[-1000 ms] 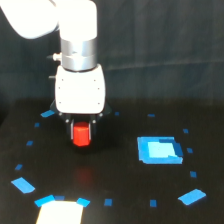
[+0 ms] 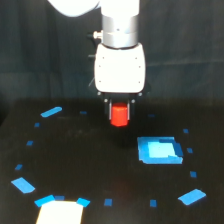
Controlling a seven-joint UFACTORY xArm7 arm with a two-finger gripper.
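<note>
Just above the middle of the view, my gripper (image 2: 119, 112) points down from the white arm. Its fingers stand at either side of a red block (image 2: 120, 116) and are shut on it. The block appears to hang above the dark table; how far above cannot be told from this angle. To the right and nearer the camera, a blue square outline (image 2: 142, 146) is on the table, with a pale patch (image 2: 161, 150) inside it. The block is up and to the left of that outline.
A pale object (image 2: 60, 213) stands at the bottom left edge, cut off by the frame. Blue tape strips (image 2: 22, 185) and small blue squares mark the dark table (image 2: 110, 175). The table between the gripper and the front is otherwise clear.
My gripper has moved right and up in the view, and the red block has moved along with it. The blue outline and the tape marks are where they were.
</note>
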